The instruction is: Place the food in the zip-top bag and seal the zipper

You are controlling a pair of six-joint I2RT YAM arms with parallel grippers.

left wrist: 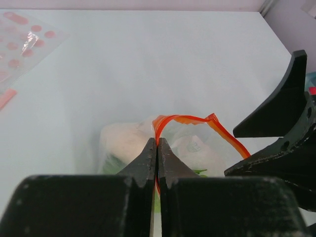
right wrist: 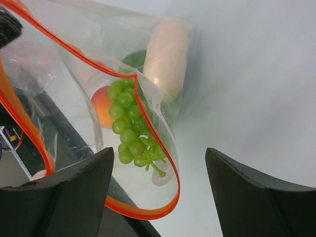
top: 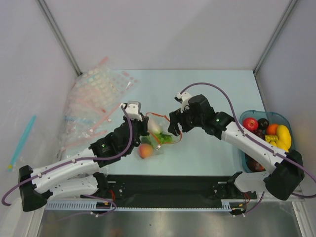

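A clear zip top bag with an orange rim [top: 179,138] stands with its mouth held open. Inside it are green grapes [right wrist: 131,136], a peach-coloured fruit [top: 145,150], a pale oblong food [right wrist: 167,55] and something dark green [right wrist: 136,59]. My left gripper is shut on the near left part of the rim, the orange strip running down between its fingertips. My right gripper is open at the right side of the mouth. In the right wrist view, the rim's right corner lies between its spread fingers, apart from the right-hand one.
At the right, a blue-green basket [top: 270,114] holds a red apple [top: 250,124], bananas [top: 283,136] and other produce. Flat empty bags [top: 96,94] lie at the left, beside a blue slider strip [top: 23,136]. The table's far middle is clear.
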